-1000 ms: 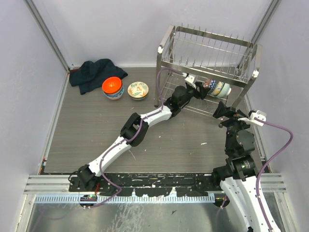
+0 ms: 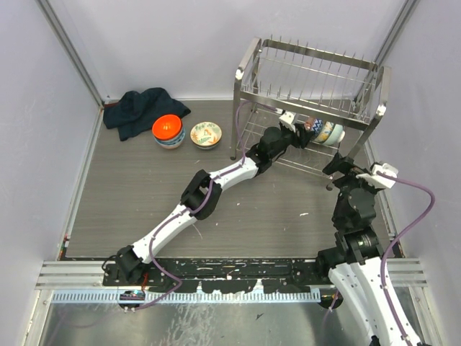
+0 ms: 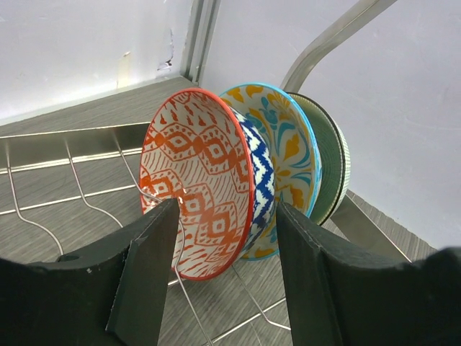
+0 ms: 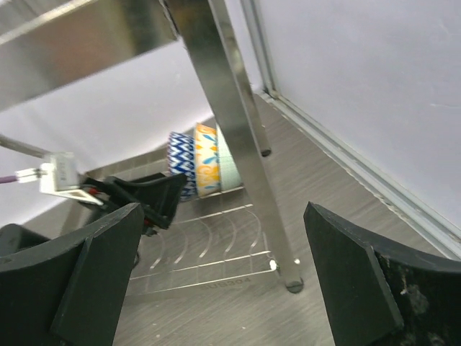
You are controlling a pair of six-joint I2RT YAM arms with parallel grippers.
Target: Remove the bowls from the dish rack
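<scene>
Three bowls stand on edge at the right end of the lower shelf of the dish rack (image 2: pixel 248 72). Nearest my left gripper is the bowl with a red-patterned inside and blue zigzag outside (image 3: pixel 198 180). Behind it come a blue-rimmed floral bowl (image 3: pixel 297 155) and a pale green bowl (image 3: pixel 335 155). The left fingers are parted, with the red-rimmed bowl's near edge seen between and beyond them; contact cannot be made out. Outside the rack's right front leg, my right gripper is open and empty.
On the table at left are stacked bowls with an orange one on top (image 2: pixel 167 127), another patterned bowl (image 2: pixel 206 134) and a dark cloth (image 2: pixel 144 109). The rack's front leg (image 4: pixel 241 130) stands between the right gripper and the bowls. The table's middle is bare.
My left gripper has shifted slightly toward the bowls at the right. The right gripper's fingertips have moved a little to the right and down. The bowls have stayed put.
</scene>
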